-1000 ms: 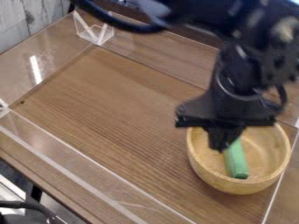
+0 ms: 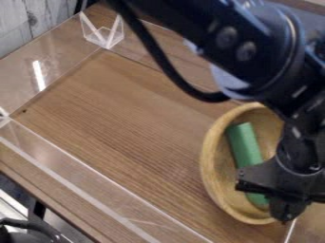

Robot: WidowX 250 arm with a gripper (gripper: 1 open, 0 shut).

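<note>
A tan round bowl [image 2: 219, 171] sits on the wooden table at the right. A green elongated object [image 2: 245, 148] lies inside it, partly hidden under the gripper. My dark gripper [image 2: 279, 196] is low over the bowl's right part, covering much of it. Whether its fingers hold anything, and how far apart they stand, is hard to make out.
The wooden table [image 2: 114, 123] is clear at left and centre. A clear plastic bracket [image 2: 105, 28] stands at the back left. Transparent edging runs along the table's left and front, with a dark cable [image 2: 32, 226] beyond.
The gripper has come down and to the right from above the bowl into it, now covering more of the bowl but less of the green object.
</note>
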